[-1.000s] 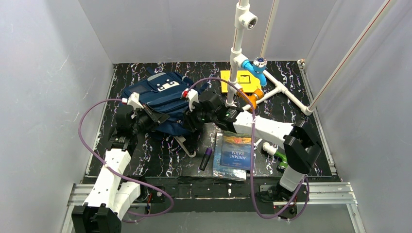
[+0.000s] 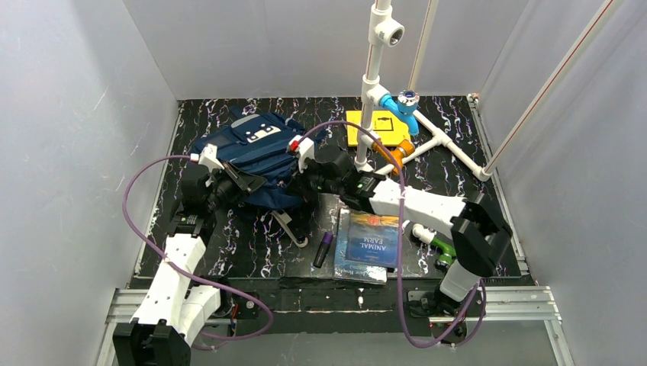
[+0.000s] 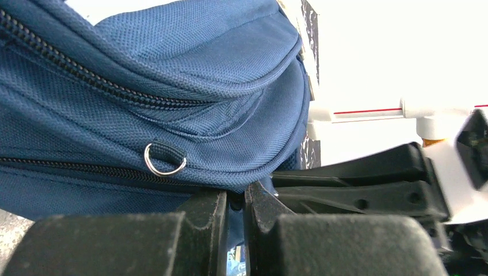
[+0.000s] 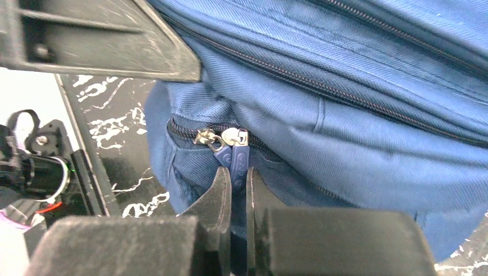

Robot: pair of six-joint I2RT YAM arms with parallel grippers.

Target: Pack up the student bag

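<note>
The blue backpack (image 2: 263, 152) lies on the dark marbled table, left of centre. My left gripper (image 2: 262, 185) is shut on the bag's fabric at its near side; in the left wrist view that gripper meets the cloth below a metal ring (image 3: 164, 167). From the right, my right gripper (image 2: 290, 187) reaches to the same side of the bag. In the right wrist view two zipper pulls (image 4: 239, 164) hang at the tips of the right gripper. Its fingers stand close together with a narrow gap; whether they grip a pull cannot be told.
Books (image 2: 371, 248), the top one reading Animal Farm, and a dark marker (image 2: 323, 249) lie in front. A yellow item (image 2: 381, 126) sits behind the white pipe stand (image 2: 370, 99) with blue and orange fittings. A green-and-white pipe piece (image 2: 433, 240) lies at right.
The right arm shifted a little to the right, still at the bag's near side. The left arm and bag look unmoved.
</note>
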